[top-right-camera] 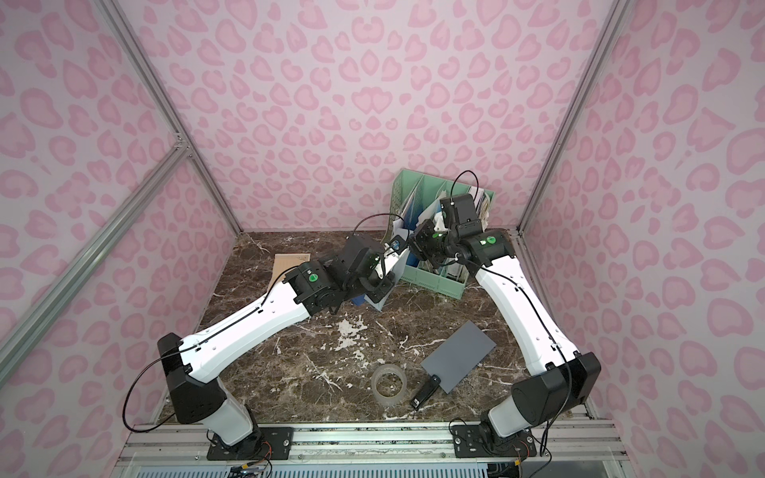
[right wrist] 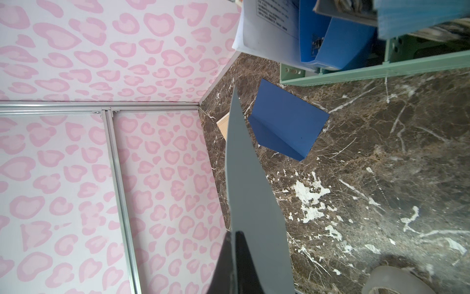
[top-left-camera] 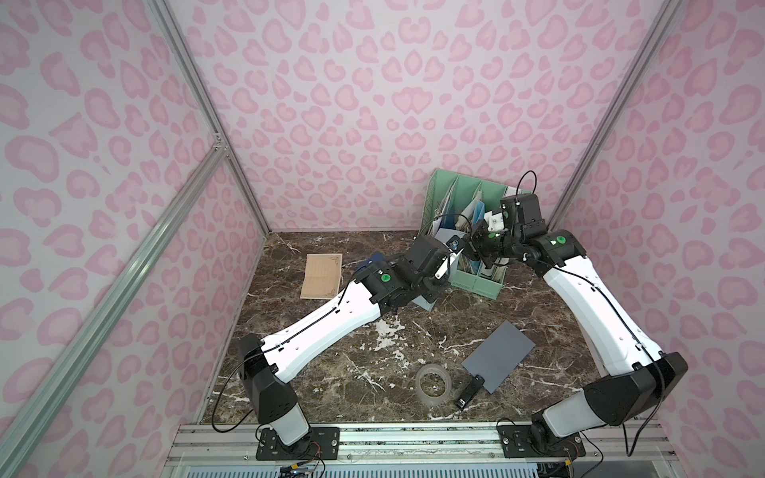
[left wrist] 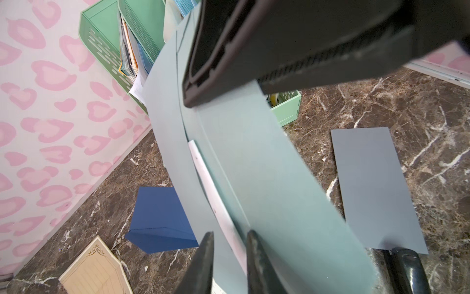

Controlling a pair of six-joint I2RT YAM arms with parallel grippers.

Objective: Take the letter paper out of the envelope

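A pale blue-grey envelope (left wrist: 288, 186) hangs between my two grippers, bowed, with a narrow white strip (left wrist: 217, 210) showing along its opening in the left wrist view. My left gripper is at the envelope's lower part, beside that strip, fingers a little apart; whether anything sits between them is unclear. My right gripper is shut on the envelope, which stands up from its fingers in the right wrist view. The top views show both grippers close together in front of the green file box, largely hidden by the arms.
The green file box (top-left-camera: 478, 283) with papers stands at the back right. A dark blue folded card (right wrist: 288, 117) and a wooden board (top-left-camera: 320, 276) lie left. A grey card with a black stapler at its edge and a tape roll (top-left-camera: 432, 372) lie in front.
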